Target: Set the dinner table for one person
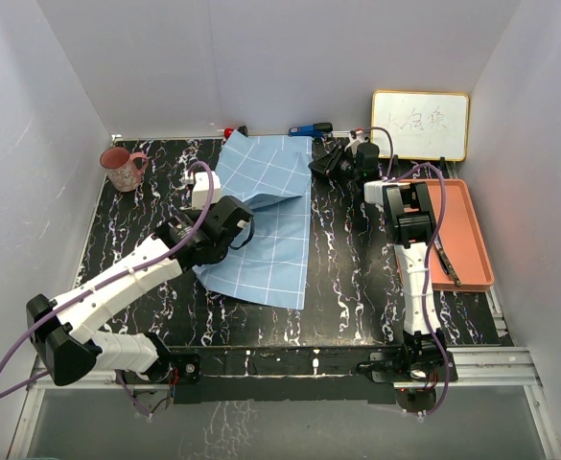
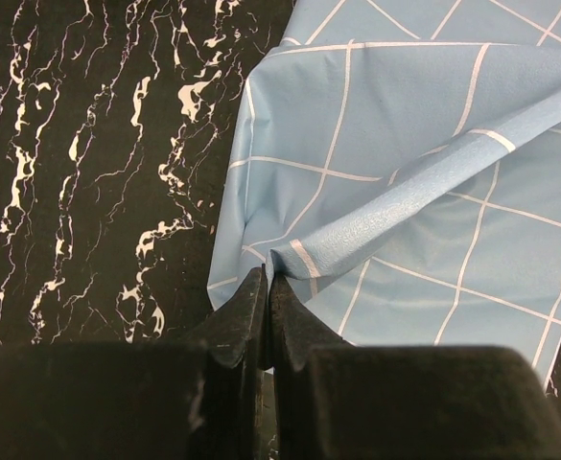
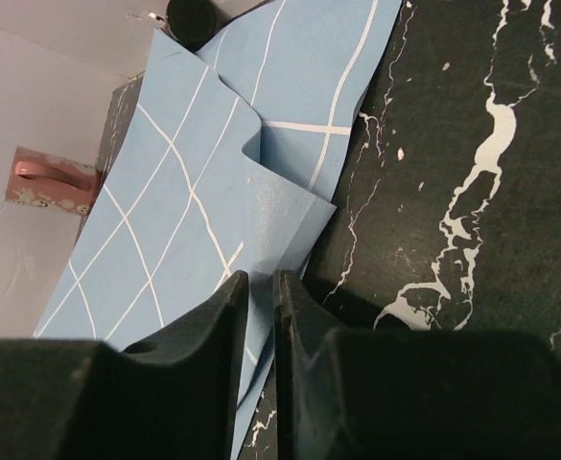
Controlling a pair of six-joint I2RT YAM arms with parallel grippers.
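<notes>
A blue placemat cloth with white grid lines [image 1: 275, 259] lies partly folded in the middle of the black marbled table. A raised fold runs across it. In the left wrist view my left gripper is shut on the cloth's near left edge, pinching a thin bit of it at the fingertips. My right gripper is at the cloth's far right edge, its fingers a little apart, with a fold of blue cloth [image 3: 282, 216] visible between and beyond them. Whether the pads touch the cloth there cannot be told.
A pink mug [image 1: 124, 169] stands at the back left. An orange tray [image 1: 467, 230] holding dark utensils [image 1: 445, 264] is at the right, partly behind my right arm. A whiteboard [image 1: 420, 125] leans at the back, near a blue-handled item [image 1: 309, 129].
</notes>
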